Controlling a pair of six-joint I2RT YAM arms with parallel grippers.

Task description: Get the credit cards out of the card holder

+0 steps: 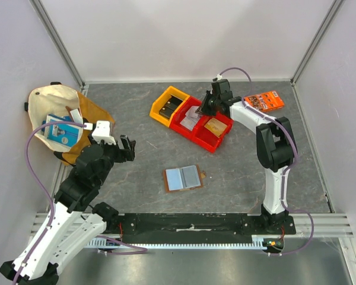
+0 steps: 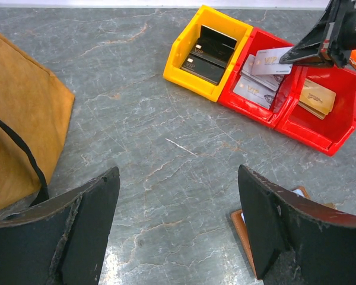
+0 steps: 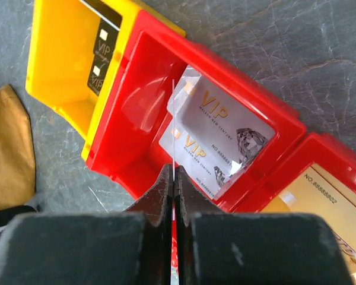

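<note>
A white VIP card [image 2: 272, 62] is pinched in my right gripper, which is shut on its edge over the middle, red bin [image 3: 148, 113]. From the right wrist it shows edge-on as a thin line. Below it, white VIP cards [image 3: 216, 122] lie in that bin. The card holder [image 1: 183, 178] rests open on the table, brown with clear sleeves; its pale contents are hard to make out. My left gripper is open and empty, its fingers [image 2: 86, 228] wide apart at the left of the table.
A yellow bin [image 2: 178, 56] with black VIP cards adjoins the red bin. Another red bin [image 2: 344, 119] holds gold cards. An orange packet [image 1: 264, 101] lies back right, a bag [image 1: 95, 127] at left. The card holder is near the table's middle, in front of the bins.
</note>
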